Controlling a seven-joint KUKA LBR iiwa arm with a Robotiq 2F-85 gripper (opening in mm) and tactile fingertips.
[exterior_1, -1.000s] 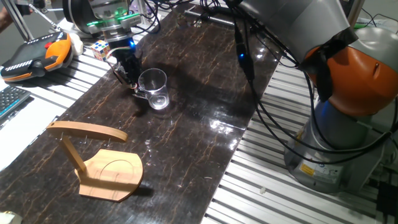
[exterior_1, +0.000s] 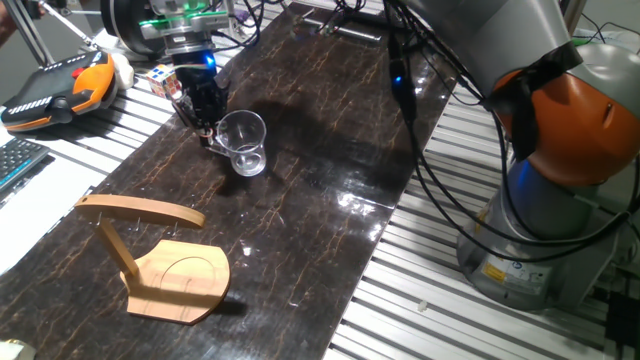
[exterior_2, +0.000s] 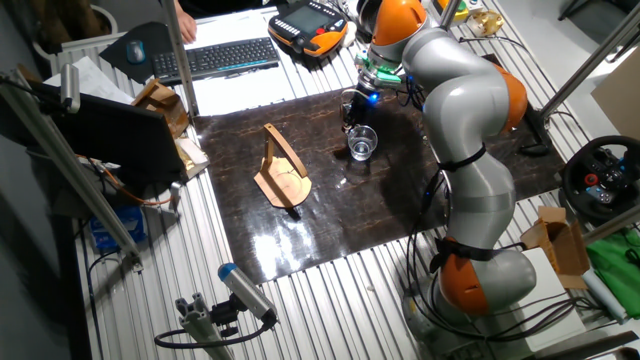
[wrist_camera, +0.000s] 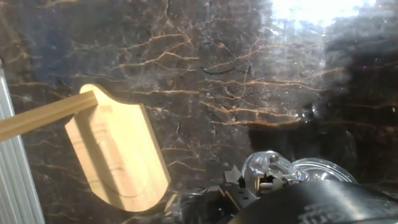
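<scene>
A clear glass cup (exterior_1: 243, 140) is upright or slightly tilted beside my gripper (exterior_1: 211, 141), which appears shut on the cup's handle side. The second exterior view shows the same cup (exterior_2: 362, 143) just below the wrist. Down at the bottom of the wrist view, the cup (wrist_camera: 320, 167) is partly hidden behind the dark gripper body, and the contact at the handle is hard to make out. Whether the cup's base touches the table is unclear. A wooden stand (exterior_1: 178, 283) with a round outline on its base and a curved arm above stands on the table, apart from the cup.
The dark marbled table (exterior_1: 300, 270) is clear between cup and stand and towards its front edge. An orange-and-black teach pendant (exterior_1: 62, 92), a puzzle cube (exterior_1: 161, 78) and a keyboard (exterior_2: 215, 60) lie off the table's far side. Cables hang from my arm.
My gripper and the cup have shifted together slightly to the left in exterior view 1. The hanging cables have moved right a little. The wooden stand is unmoved.
</scene>
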